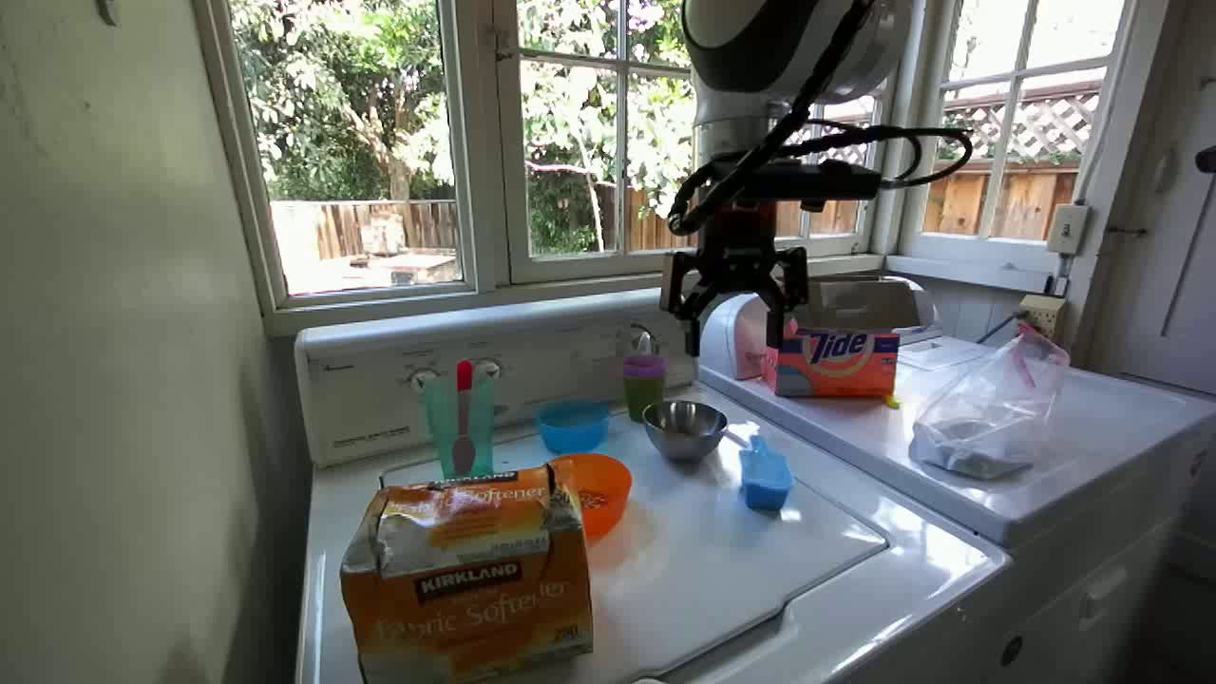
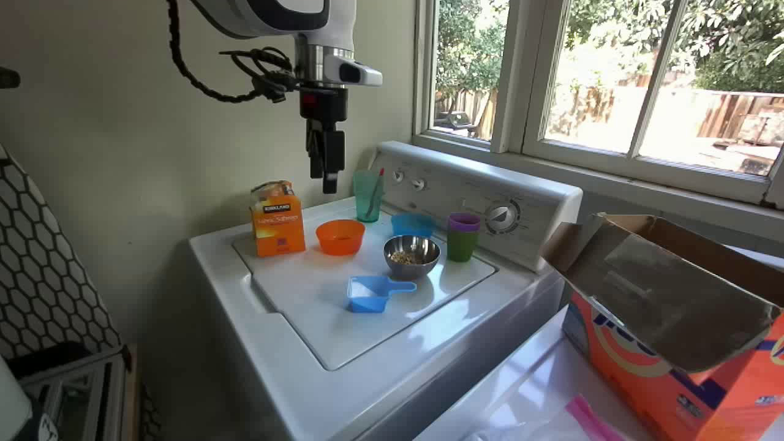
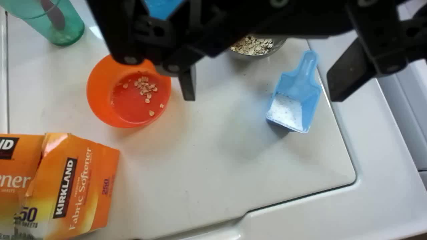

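My gripper (image 1: 732,342) hangs open above the washer lid, its fingers wide apart and nothing between them. Below it in the wrist view lies a blue scoop (image 3: 298,90) holding white powder. An orange bowl (image 3: 100,90) with a few oat flakes in it sits to the left. The steel bowl (image 2: 412,266) contains more oats; the gripper partly covers it in the wrist view. Behind these stand a blue bowl (image 1: 573,426), a green cup with a purple rim (image 2: 463,239) and a clear teal cup (image 1: 439,422) with a red-handled spoon (image 1: 464,416) inside.
A Kirkland fabric softener box (image 1: 467,581) occupies the lid's left front. On the neighbouring machine are an open Tide box (image 1: 838,363) and a clear plastic bag (image 1: 992,410). The control panel (image 2: 485,202) rises along the back. The lid's front middle is bare.
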